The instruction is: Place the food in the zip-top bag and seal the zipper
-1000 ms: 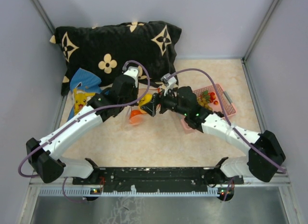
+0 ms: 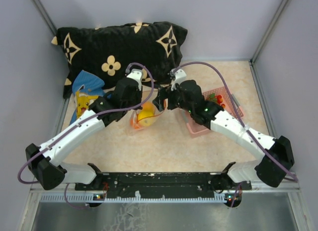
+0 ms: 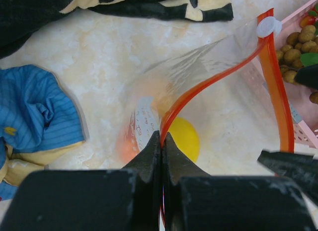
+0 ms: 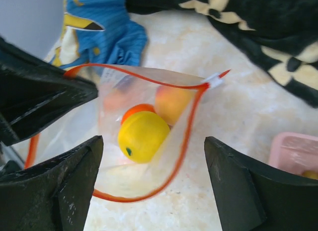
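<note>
The zip top bag [image 4: 139, 186] with an orange zipper stands open below the grippers, holding a yellow fruit [image 4: 143, 137], an orange one and a paler one. My left gripper is shut on the bag's orange rim, seen in the left wrist view. My right gripper is part open just above the bag's mouth at the right, with no food between its fingers.
A pink basket [image 2: 198, 129] with small potatoes, tomatoes and greens lies to the right. A black patterned cushion [image 2: 124, 47] is at the back, a blue cloth [image 2: 87, 82] at the left. The front of the table is clear.
The yellow fruit has gone from between my right fingers down into the bag. My right gripper has risen and moved slightly right; the left gripper stays about still.
</note>
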